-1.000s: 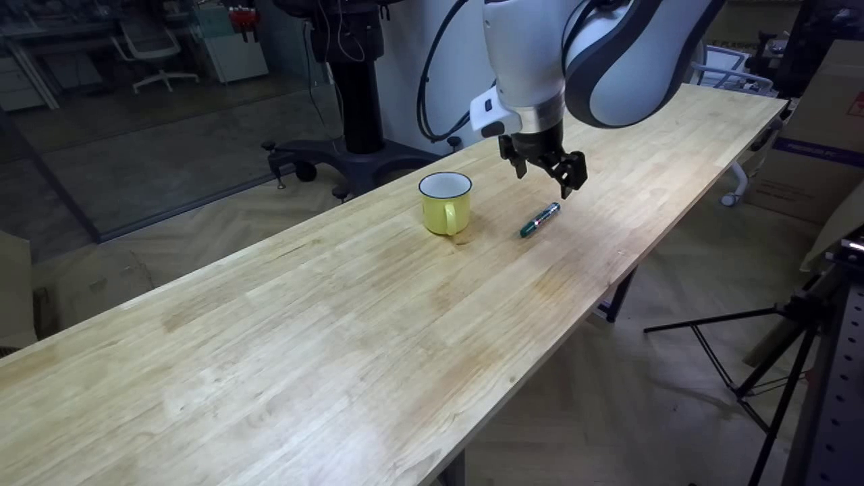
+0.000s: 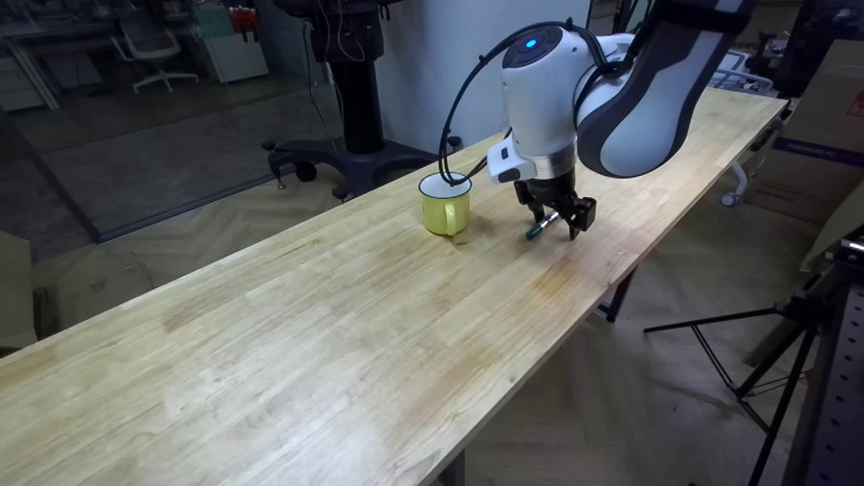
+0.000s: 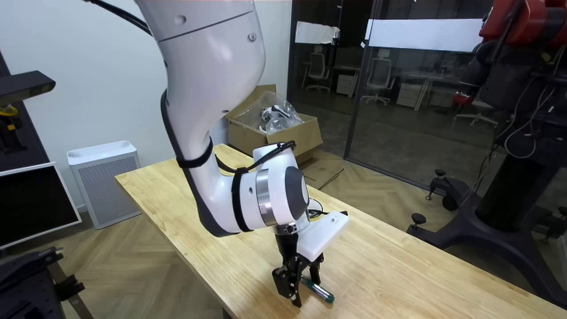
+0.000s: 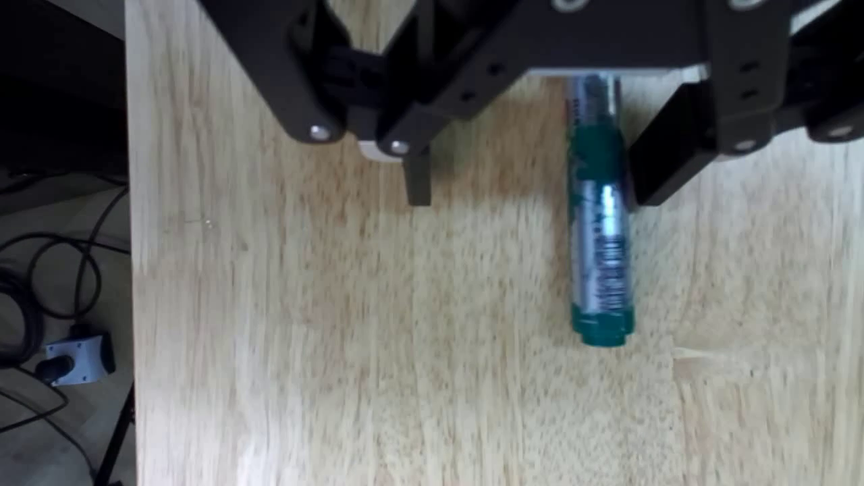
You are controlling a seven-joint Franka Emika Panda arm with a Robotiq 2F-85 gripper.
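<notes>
A green-and-silver marker (image 4: 601,243) lies on the wooden table, its green end pointing out from under the gripper. My gripper is down at the table, its fingers partly open around the marker. In the wrist view the right finger (image 4: 673,150) is right beside the marker, perhaps touching it, while a wide gap separates it from the left finger (image 4: 418,177). The marker's far end is hidden beneath the gripper. In exterior view 1, a yellow mug (image 2: 437,214) with a dark rim stands upright to the left of the gripper.
Bare wood covers the long table (image 2: 308,340) toward the near left. The table's edge (image 4: 133,267) shows at the left of the wrist view. A cardboard box (image 3: 303,135) sits beyond the table's far side, and a tripod (image 2: 753,389) stands off its right edge.
My gripper has come down from above the table to around the marker. The marker's green end has shifted slightly right in exterior view 1. The mug has stayed put.
</notes>
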